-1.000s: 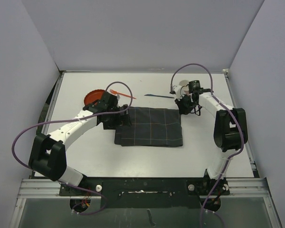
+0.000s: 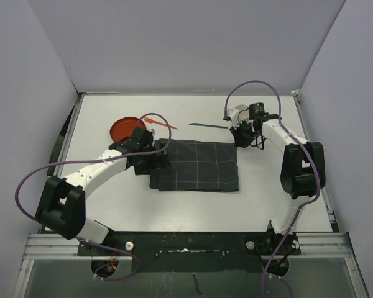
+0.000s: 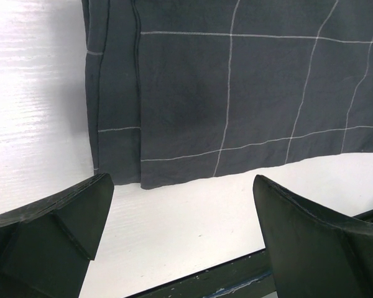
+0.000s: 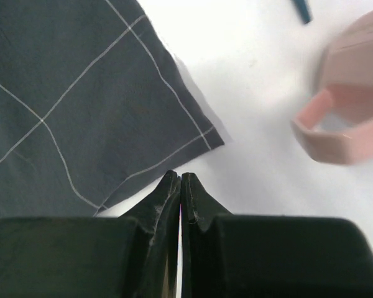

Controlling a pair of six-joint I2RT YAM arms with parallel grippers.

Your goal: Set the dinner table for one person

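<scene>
A dark grey checked cloth (image 2: pixel 199 167) lies flat mid-table, its left edge folded over in the left wrist view. My left gripper is open above the cloth's near-left part, nothing between its fingers. My right gripper is shut, empty, just off the cloth's far-right corner. A red plate (image 2: pixel 117 130) lies at the back left, an orange fork (image 2: pixel 160 123) and a blue knife (image 2: pixel 205 125) behind the cloth.
A pale pink cup (image 4: pixel 345 143) stands beside my right gripper, partly hidden by the arm in the top view. The table's front strip (image 2: pixel 193 211) is clear.
My left gripper has moved slightly toward the front and left over the cloth. The right arm has shifted a little. The cloth looks unchanged.
</scene>
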